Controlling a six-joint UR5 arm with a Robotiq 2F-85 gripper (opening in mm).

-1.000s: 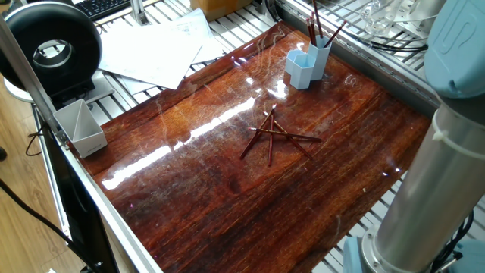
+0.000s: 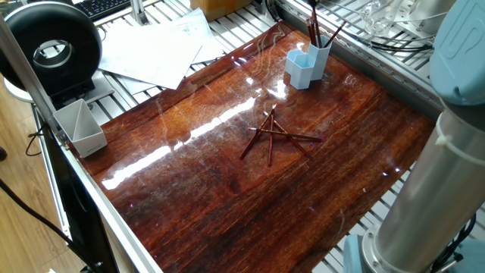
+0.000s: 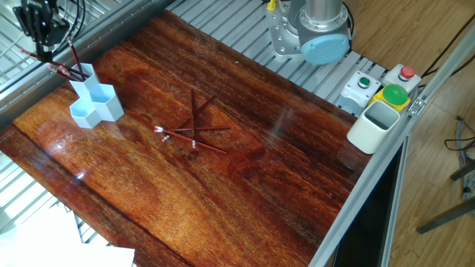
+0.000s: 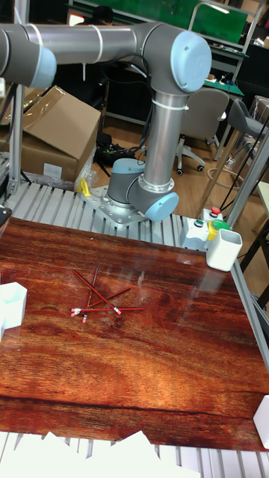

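Observation:
Several dark red pencils point(image 2: 292, 136) lie crossed in a loose pile at mid-table, their pale ends close together. A light blue holder of joined hexagonal cups point(image 3: 96, 104) stands near one table edge. More red pencils point(image 3: 73, 53) lean out of its rearmost cup, while the two nearer cups look empty. My dark gripper point(image 3: 46, 56) is at the top left of exterior view 2, over or beside those leaning pencils. Its fingers are small and dark there, so whether they grip a pencil is unclear. Exterior view 3 shows only part of the holder point(image 4: 12, 304) at its left edge.
A white square cup point(image 3: 373, 127) stands at a table corner beside control buttons point(image 3: 395, 94). Another white box point(image 2: 80, 129) sits at the left edge in exterior view 1. Papers point(image 2: 155, 53) lie off the table's side. Wide areas of wood around the pile are bare.
The blue arm joint at the upper right of exterior view 1 has shifted slightly right. A dark tip now shows at the top edge above the holder. The pencil pile and holder have stayed put.

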